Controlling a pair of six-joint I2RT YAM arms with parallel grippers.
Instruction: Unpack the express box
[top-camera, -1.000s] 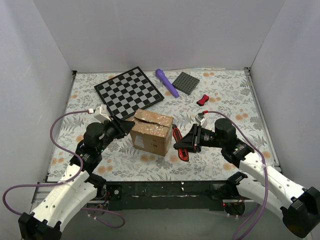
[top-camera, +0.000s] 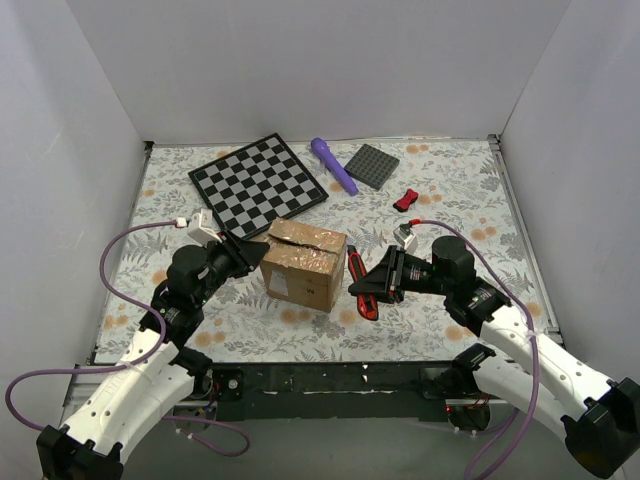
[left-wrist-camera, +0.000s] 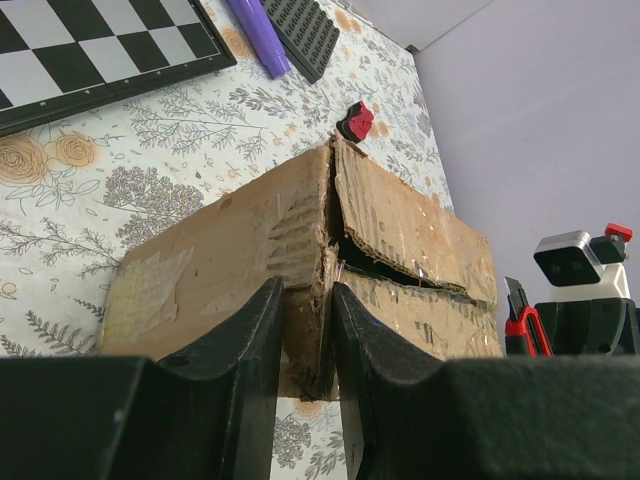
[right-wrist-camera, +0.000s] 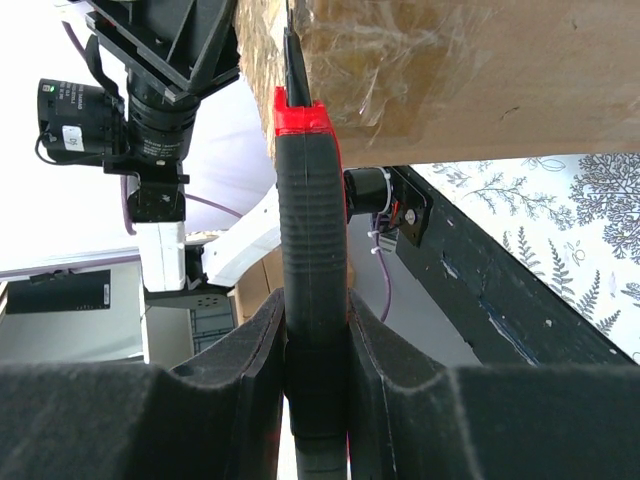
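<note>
A brown cardboard box (top-camera: 304, 262) stands on the patterned table, its taped top split by a dark slit between the flaps. My left gripper is at the box's left end, its fingers apart and part open on either side of the torn corner edge; whether both touch the cardboard is unclear. My right gripper is shut on a red and black utility knife (right-wrist-camera: 308, 200). Its dark tip end (right-wrist-camera: 293, 62) points at the box's taped side in the right wrist view. From above, the knife (top-camera: 361, 282) appears just right of the box.
A chessboard (top-camera: 258, 184), a purple microphone-shaped object (top-camera: 333, 166), a dark grey pad (top-camera: 371, 166) and a small red and black item (top-camera: 406, 200) lie behind the box. Bare tablecloth (top-camera: 290, 335) shows in front, and grey walls enclose the sides and back.
My right gripper and the knife have shifted very slightly right, away from the box. The box and left arm look unmoved.
</note>
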